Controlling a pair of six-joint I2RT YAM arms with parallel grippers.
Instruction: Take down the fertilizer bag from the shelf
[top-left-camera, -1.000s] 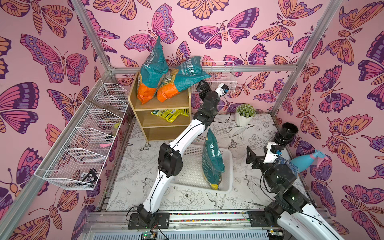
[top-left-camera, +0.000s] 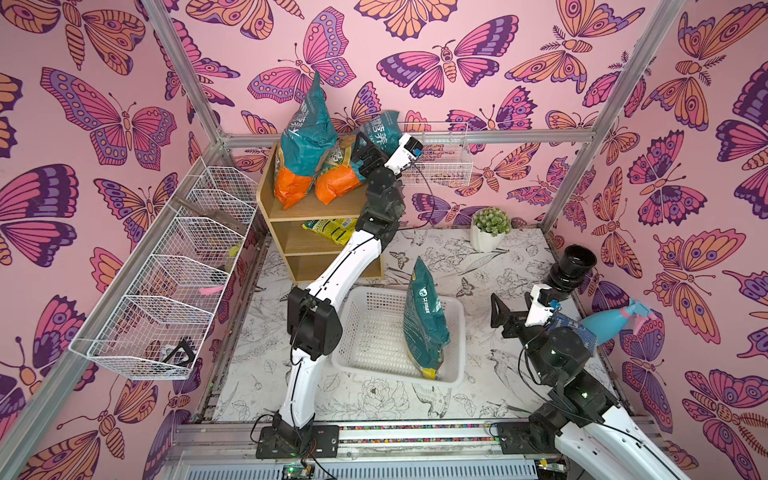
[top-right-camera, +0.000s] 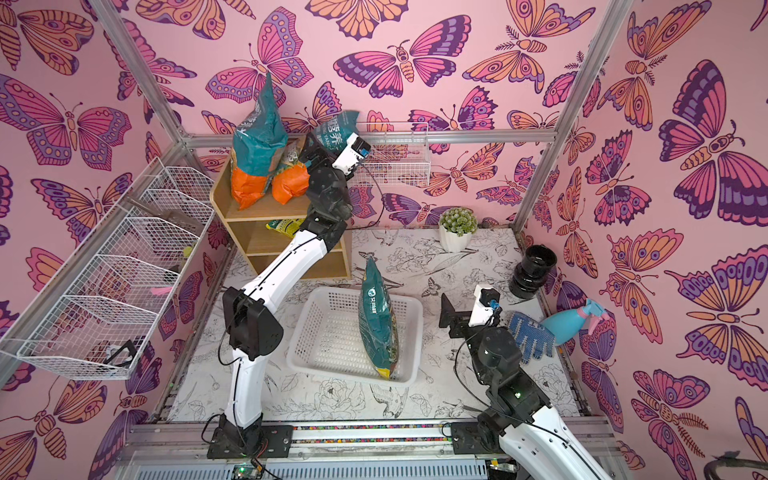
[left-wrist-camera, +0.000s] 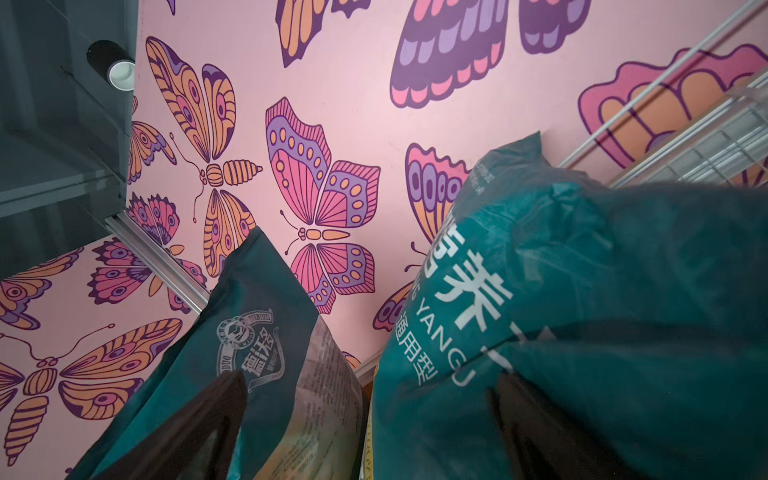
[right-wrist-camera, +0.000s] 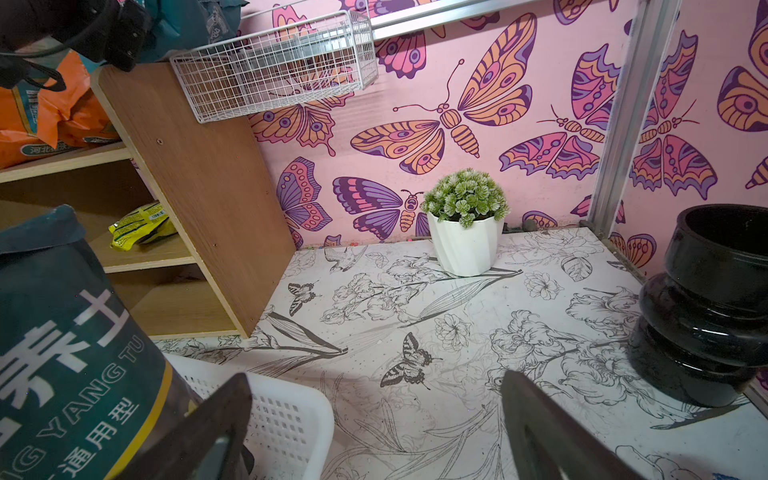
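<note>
On the top of the wooden shelf (top-left-camera: 284, 232) two teal-and-orange bags stand: an upright one (top-left-camera: 308, 136) on the left and a leaning bag (top-left-camera: 340, 182) to its right. My left gripper (top-left-camera: 369, 153) is in front of the leaning bag and hides part of it; its fingers are open, and in the left wrist view that bag's teal upper part (left-wrist-camera: 496, 296) fills the right side, close to the fingers. A third teal bag (top-left-camera: 426, 320) stands in the white basket (top-left-camera: 372, 372). To the basket's right, my right gripper (top-left-camera: 504, 313) is open and empty.
Yellow packets (top-left-camera: 336, 230) lie on the shelf's middle level. A potted plant (top-left-camera: 489, 228), a black vase (top-left-camera: 572, 268) and a blue spray bottle (top-left-camera: 612, 321) stand on the right. Wire baskets (top-left-camera: 160, 300) line the left wall. The table's back middle is clear.
My left gripper has moved left and up from the shelf's right side to in front of the leaning bag, now covering part of it. The right arm shows almost no movement.
</note>
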